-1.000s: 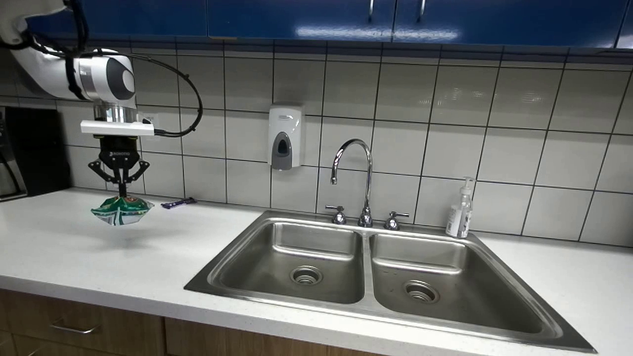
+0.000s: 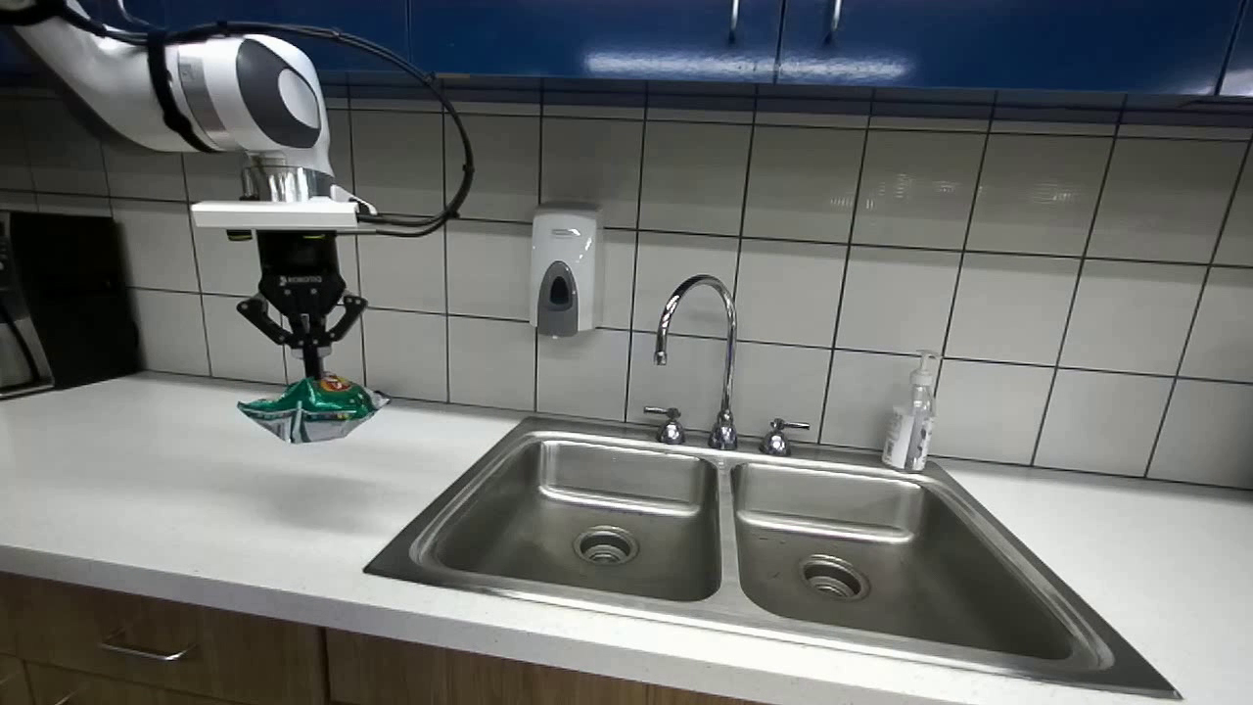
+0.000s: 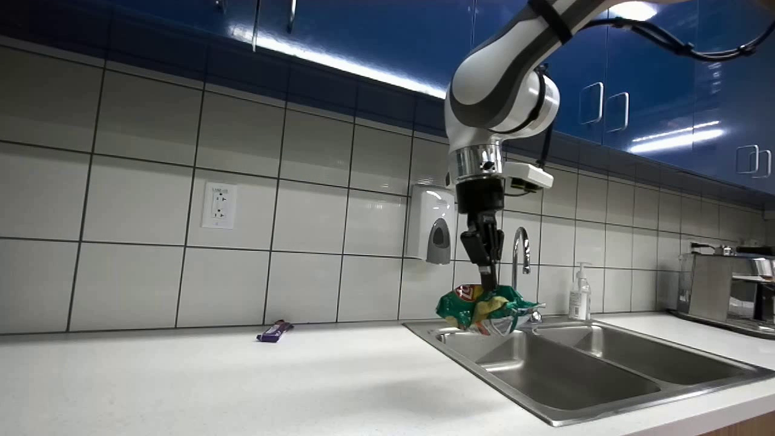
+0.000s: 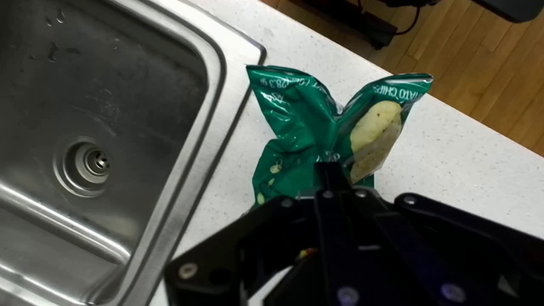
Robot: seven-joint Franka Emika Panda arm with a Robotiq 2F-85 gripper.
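A green chip bag [image 2: 310, 410] hangs in the air over the counter left of the sink, pinched near its middle by my gripper [image 2: 312, 366]. In exterior view 2 the same bag [image 3: 488, 308] shows creased, its ends spreading to both sides of my gripper [image 3: 488, 286]. The wrist view has my gripper closed on the bag [image 4: 301, 122], whose far end folds into two corners. Its lower part is hidden behind the fingers. A gap of clear air lies between the bag and the counter, with a shadow below.
Right of the bag is the double sink [image 2: 727, 552] with its tall faucet [image 2: 728, 352]. A purple wrapped bar [image 3: 275, 331] lies by the back wall. A soap dispenser [image 2: 566, 268] hangs on the tiles; a pump bottle [image 2: 911, 417] stands at the sink's back right.
My arm has moved right, toward the sink and nearer the camera, carrying the bag. The purple bar is now mostly hidden behind the bag in exterior view 1.
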